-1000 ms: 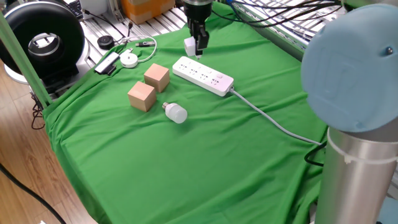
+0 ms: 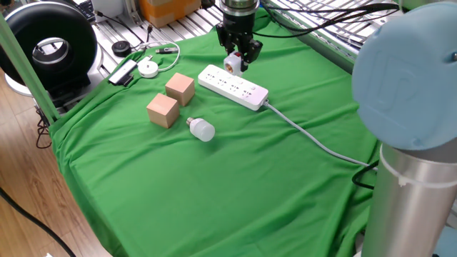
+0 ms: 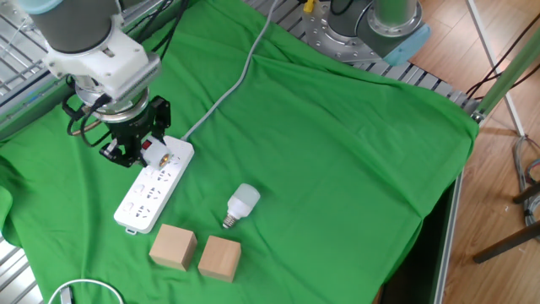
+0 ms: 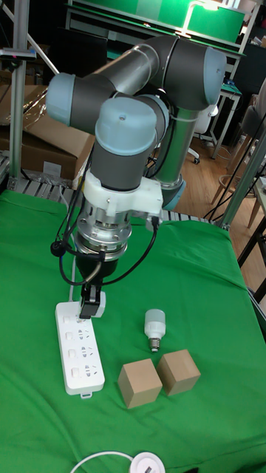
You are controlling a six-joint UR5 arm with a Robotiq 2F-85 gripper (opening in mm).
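My gripper is shut on a white plug-in lamp socket with a red patch on its side. In exterior view 2 the socket hangs over the cable end of the white power strip, its round opening turned sideways. Whether its prongs touch the strip cannot be made out. From exterior view 3, the gripper covers the strip's far end. A white light bulb lies on its side on the green cloth, apart from the strip.
Two wooden cubes stand between the bulb and a white cable with a round puck. The strip's grey cord runs toward the arm's base. Open green cloth fills the front.
The gripper has turned about its vertical axis, bringing the socket's opening and red patch into view. It has also shifted right over the strip. Bulb, cubes and strip stay put.
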